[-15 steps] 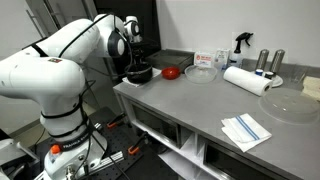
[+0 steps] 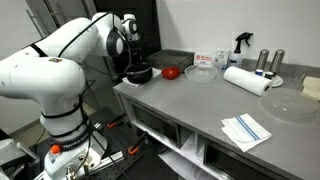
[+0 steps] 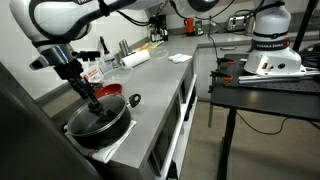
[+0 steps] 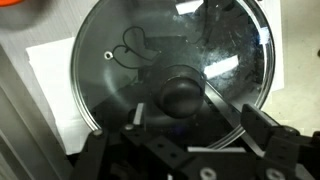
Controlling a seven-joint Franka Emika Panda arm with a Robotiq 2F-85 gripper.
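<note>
A black pot with a glass lid (image 4: 112, 80) stands at the counter's far end, its dark round knob (image 4: 182, 92) near the middle of the lid. Over the lid, my gripper is open, its fingers spread to either side below the knob in the wrist view. Nothing is held between them. From the second exterior view, the gripper (image 3: 95, 106) points down at the top of the pot (image 3: 102, 130). Whether the fingers touch the lid cannot be told.
A white cloth (image 4: 48, 62) lies under the pot. Beside it sits a red bowl (image 2: 168, 73), then a clear bowl (image 2: 201, 74). A paper roll (image 2: 247, 80) and a folded towel (image 2: 246, 129) are farther along. The middle of the counter (image 2: 190, 105) is clear.
</note>
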